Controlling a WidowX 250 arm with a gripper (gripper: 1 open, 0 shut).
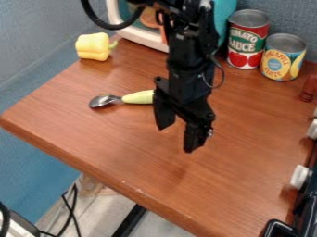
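Observation:
My black gripper (180,130) hangs low over the middle of the wooden table (136,171), its tip pointing down; whether its fingers are open or shut is unclear. Just left of it lies a spoon (106,100) with a pale yellow handle, which reaches behind the gripper. A yellow pepper-like object (95,46) sits at the back left edge.
A red-labelled can (246,42), a yellow-labelled can (283,58) and a small red-brown bottle (309,90) stand at the back right. A white appliance with a teal part is behind the arm. Black equipment lines the right edge. The front table is clear.

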